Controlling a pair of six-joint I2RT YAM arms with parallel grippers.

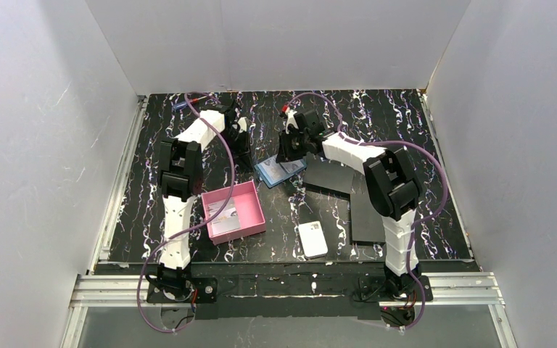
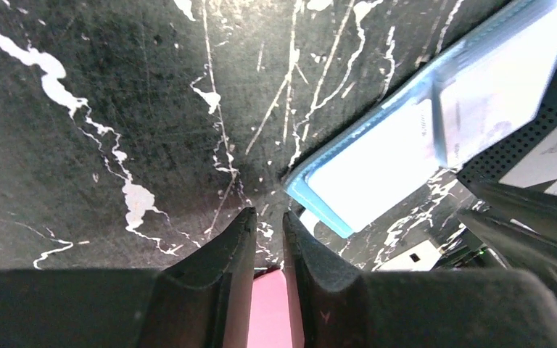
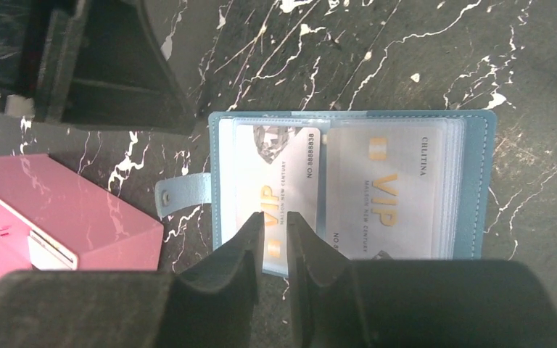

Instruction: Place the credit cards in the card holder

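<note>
The blue card holder (image 3: 482, 188) lies unfolded on the dark marbled table, just right of centre in the right wrist view. Silver VIP cards (image 3: 384, 203) show in both of its halves. Above the holder hovers my right gripper, its fingers close together with a narrow gap; the left-hand card shows through this gap, and nothing held is plain there. To the holder's left, over bare table, my left gripper stands partly open and empty. In the left wrist view the holder's near half (image 2: 384, 174) lies flat, beyond the fingertips.
A pink box (image 1: 250, 206) with a pale card-like sheet (image 1: 224, 216) inside stands at front left. Dark panels (image 1: 366, 220) occupy the right side, and a white case (image 1: 312, 240) lies at the front. A blue and red object (image 1: 186, 104) rests at back left.
</note>
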